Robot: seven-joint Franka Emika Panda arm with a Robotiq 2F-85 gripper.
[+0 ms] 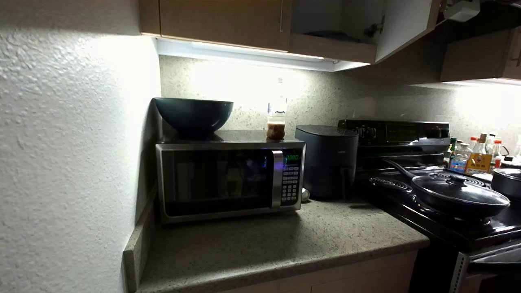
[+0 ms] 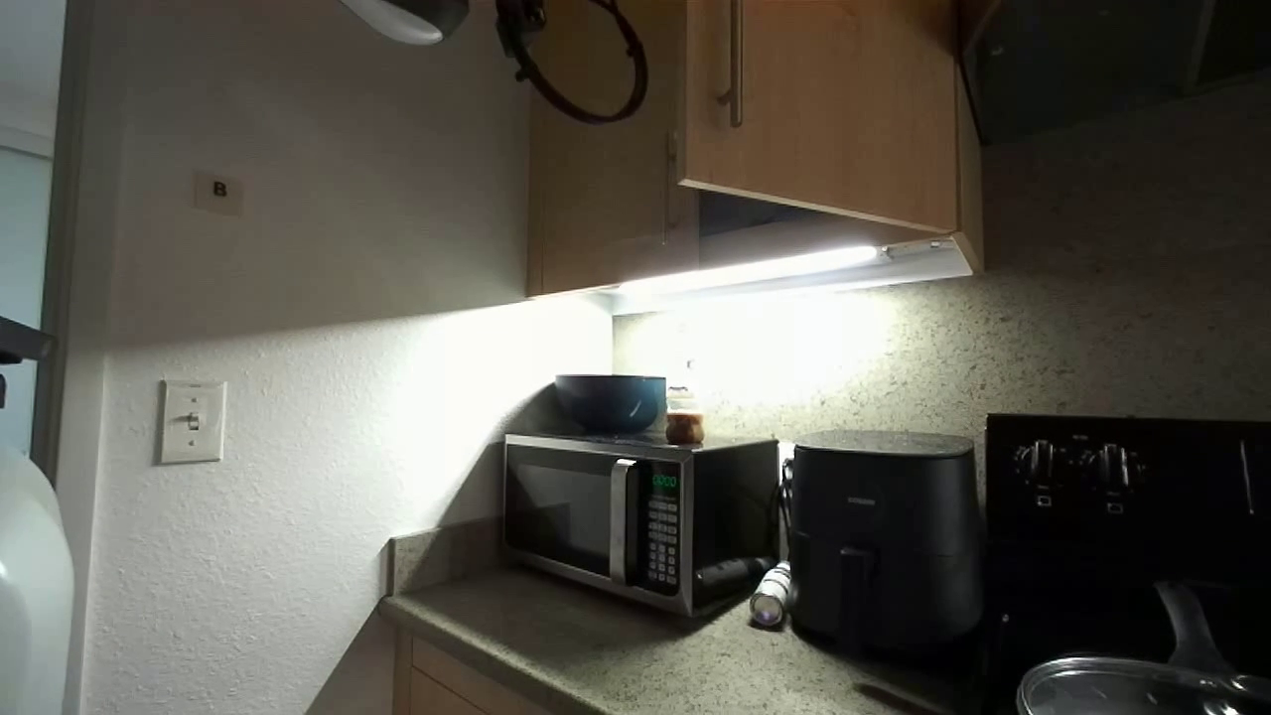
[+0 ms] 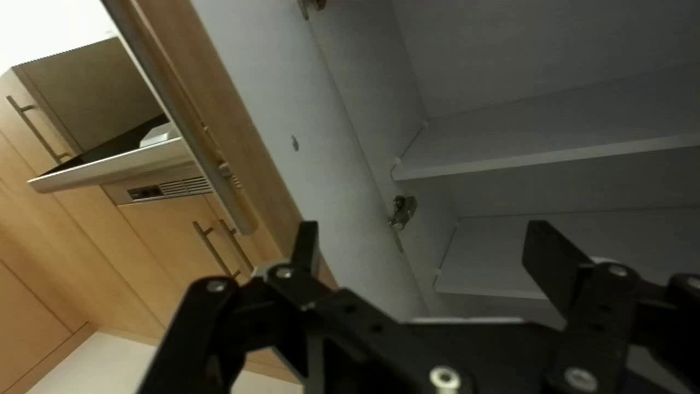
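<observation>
In the wrist view my gripper is open, with nothing between its black fingers. Beyond it stands an open wall cabinet with empty-looking pale shelves [image 3: 551, 141]. Its door [image 3: 282, 131] is swung out on the left side of that view, the bar handle [image 3: 184, 111] showing past the door's edge. I cannot tell whether a finger touches the door. The same door [image 1: 408, 24] hangs open at the top of exterior view 1, its inner face visible. In exterior view 2 the door's wooden front [image 2: 834, 107] faces the camera. The gripper is out of both exterior views.
Under the cabinet a microwave [image 1: 220, 183] carries a dark bowl [image 1: 193, 117] and a bottle [image 1: 276, 129]. An air fryer [image 1: 327, 161] stands beside it, then the stove with a lidded pan [image 1: 456, 193]. A range hood [image 3: 118, 167] lies beyond the door. The front counter [image 1: 273, 244] is clear.
</observation>
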